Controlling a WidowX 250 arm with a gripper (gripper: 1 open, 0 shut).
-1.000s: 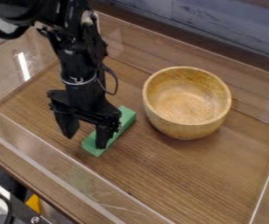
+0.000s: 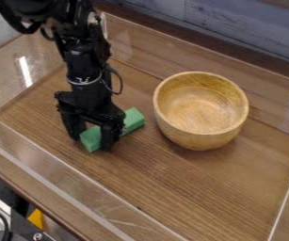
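Note:
My black gripper (image 2: 91, 127) is low over the table, left of centre, open, its fingers on either side of a green elongated block (image 2: 126, 123). The block lies diagonally on the wood, partly hidden by the fingers. Whether the fingers touch it I cannot tell.
A large yellow wooden bowl (image 2: 200, 108) stands to the right of the block. The wooden table (image 2: 210, 188) is clear in front and at the far right. A pale wall runs along the back right, and cables lie at the lower left corner.
The gripper was already down at the green block about a second ago, and has since shifted slightly back, away from the viewer, turning the block a little.

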